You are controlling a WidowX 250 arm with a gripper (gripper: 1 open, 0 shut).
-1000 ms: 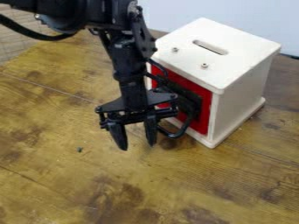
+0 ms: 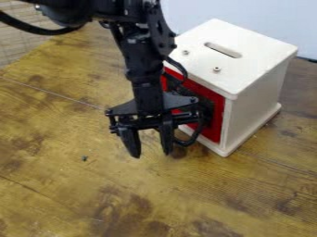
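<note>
My black gripper [image 2: 150,139] hangs just above the wooden table, its two fingers pointing down and spread apart with nothing between them. It is left of and in front of a white box [image 2: 247,102] with a slot and two small screws on its top. The box's red front panel [image 2: 213,120] faces the arm and is partly hidden behind the gripper and its cables.
The wooden table [image 2: 74,185] is clear across the front and left, apart from a small dark speck. A white wall stands behind the box, and the floor shows at the upper left.
My gripper has shifted slightly to the right and a little upward, and the arm above it leans a bit differently. The box has not visibly moved.
</note>
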